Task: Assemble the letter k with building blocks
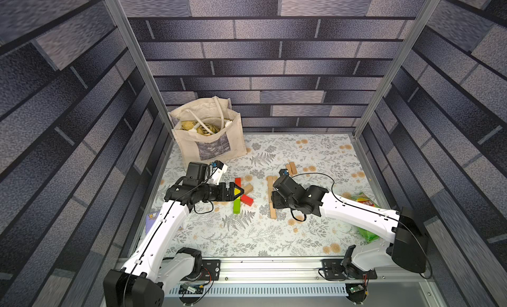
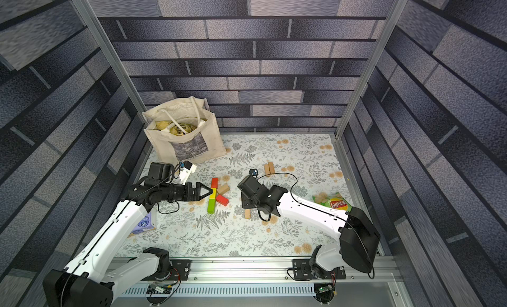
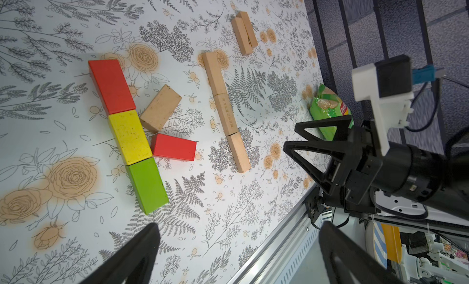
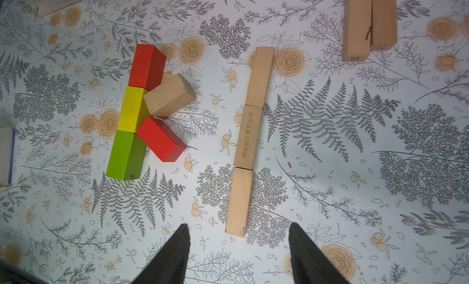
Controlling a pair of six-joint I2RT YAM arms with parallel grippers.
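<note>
A red (image 4: 147, 66), a yellow (image 4: 132, 109) and a green block (image 4: 126, 155) lie end to end in a line. From its right side a wooden block (image 4: 170, 96) slants up and a second red block (image 4: 161, 140) slants down. To the right, several wooden blocks (image 4: 248, 137) form a straight column. My right gripper stands open above the table near the column's lower end, nothing between its fingers. My left gripper, open and empty, hangs above the table by the coloured blocks.
Two loose wooden blocks (image 4: 370, 27) lie side by side at the back right. A cloth bag (image 1: 211, 130) stands at the back left, and a green chip bag (image 2: 332, 201) at the right. Free table lies right of the column.
</note>
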